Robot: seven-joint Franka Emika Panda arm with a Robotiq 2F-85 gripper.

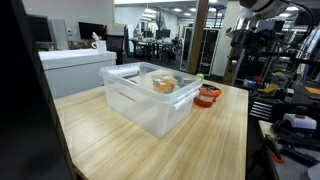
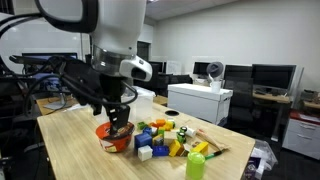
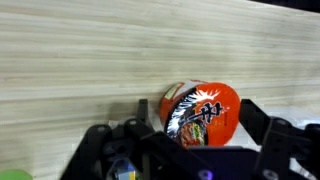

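Note:
A round red-orange container [image 3: 202, 113] with black lettering lies on the wooden table below my gripper. In the wrist view the fingers stand apart, one towards each side of the container, with nothing visibly held. The same container [image 2: 113, 136] appears in exterior view 2, partly covered by the dark arm in front of it. From exterior view 1, my gripper [image 1: 238, 50] is high above the table, clear of the red container [image 1: 205, 98].
Several coloured blocks [image 2: 173, 136] lie close beside the container, with a green cylinder [image 2: 195, 166] nearer the camera. A translucent bin [image 1: 151, 103] with items inside stands on the table [image 1: 95, 128]. Bare wood stretches in front of the bin.

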